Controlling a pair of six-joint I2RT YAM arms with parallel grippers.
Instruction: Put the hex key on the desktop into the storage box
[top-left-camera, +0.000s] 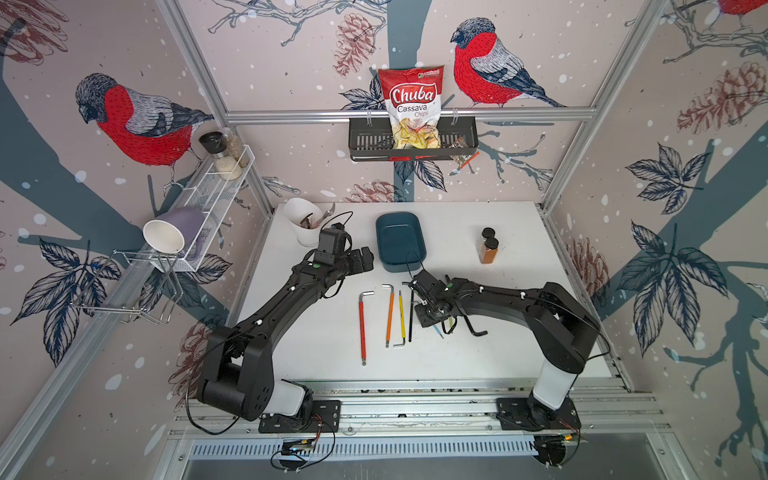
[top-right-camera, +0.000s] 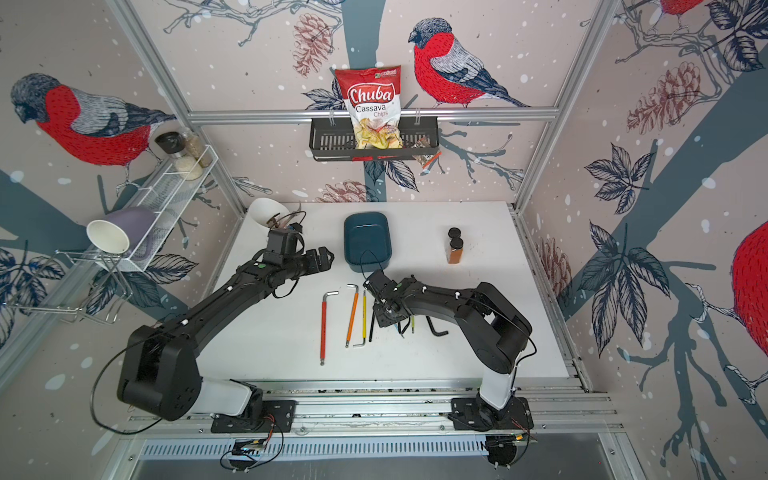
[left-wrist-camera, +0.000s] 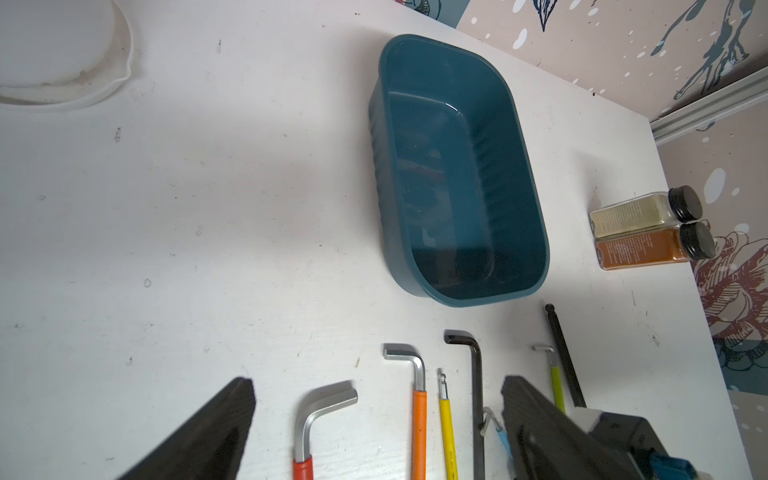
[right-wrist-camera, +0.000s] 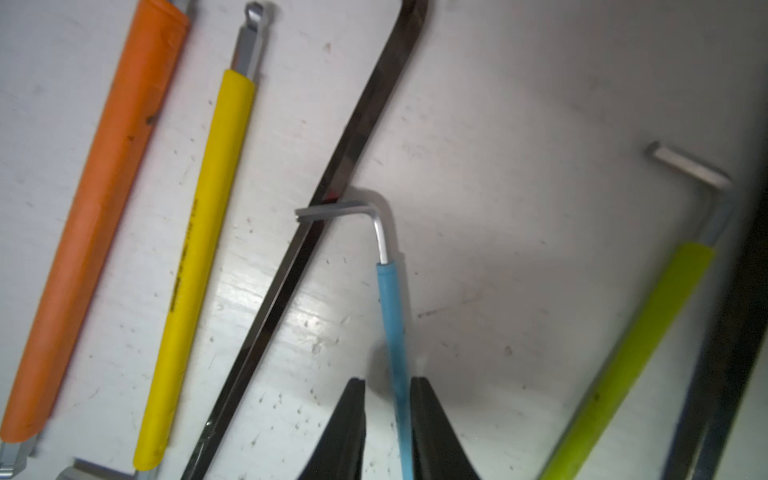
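Note:
Several hex keys lie on the white desktop. The blue hex key has its bent silver end resting across a long black hex key. Over the blue sleeve hovers my right gripper, its fingertips parted by a small gap; the sleeve runs beneath the gap near the right finger, not gripped. To the left lie a yellow key, an orange key and a red key. A green key is on the right. My left gripper stands wide open and empty, left of the empty teal storage box.
Two spice bottles lie right of the box. A white container stands at the back left. Another black key lies right of the right gripper. Bare desktop stretches left of the box.

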